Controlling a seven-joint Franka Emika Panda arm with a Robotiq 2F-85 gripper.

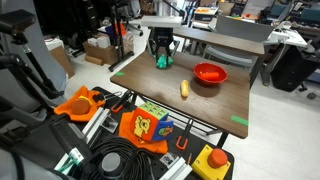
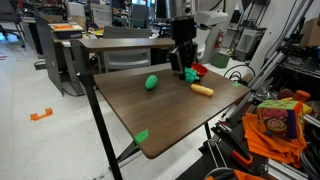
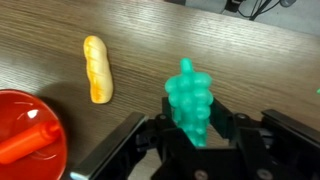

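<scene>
My gripper is shut on a teal-green object, which hangs above the far left part of the wooden table in exterior view 1. In exterior view 2 the gripper and its load are in front of the red bowl. A second green object rests on the table, apart from the gripper. The red bowl stands to the right in exterior view 1; an orange-red item lies inside it. A yellow elongated piece lies on bare wood near the bowl.
Green tape marks table corners. In front of the table are orange cloths, one with a colourful toy on it, and a red-and-yellow button box. The near-left and right tabletop is otherwise clear.
</scene>
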